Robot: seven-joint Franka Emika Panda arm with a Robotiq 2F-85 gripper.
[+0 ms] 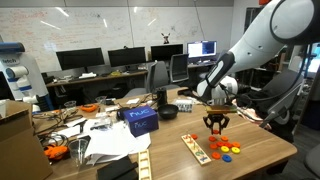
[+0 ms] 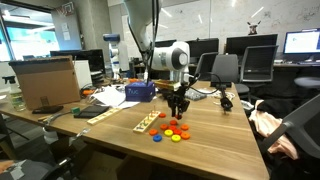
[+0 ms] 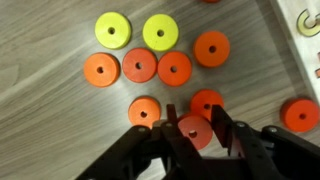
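Observation:
A red disc (image 3: 194, 130) lies between my gripper's fingertips at the bottom of the wrist view, partly covered by the dark fingers (image 3: 222, 130). Whether the gripper grips it does not show. Just beyond sits another red-orange disc (image 3: 207, 103), close to the right finger. More orange discs (image 3: 144, 111) and two yellow discs (image 3: 160, 32) are spread flat on the wooden table. In exterior view 1 my gripper (image 1: 215, 123) points down over the disc group.
A pale tray (image 1: 195, 149) holding small pieces lies left of the discs; its edge (image 3: 300, 35) enters the wrist view at upper right. A blue box (image 1: 142, 121) and scattered papers stand farther left. Bare table lies in front of the discs.

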